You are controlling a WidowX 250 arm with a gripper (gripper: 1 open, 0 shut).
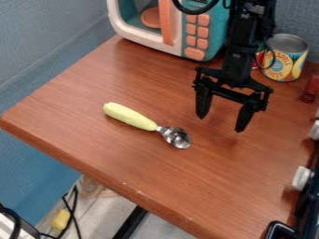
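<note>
A scoop with a pale yellow handle and metal head (132,118) lies on the wooden table (125,168), left of and a little below the black gripper (222,122). The gripper hangs above the table on the right half, open, with its two fingers apart and nothing visible between them.
A toy microwave (173,28) stands at the back. A can (285,59) and a small red bottle (312,90) are at the back right. Black equipment with white knobs (301,178) lines the right edge. The table's left half is mostly clear.
</note>
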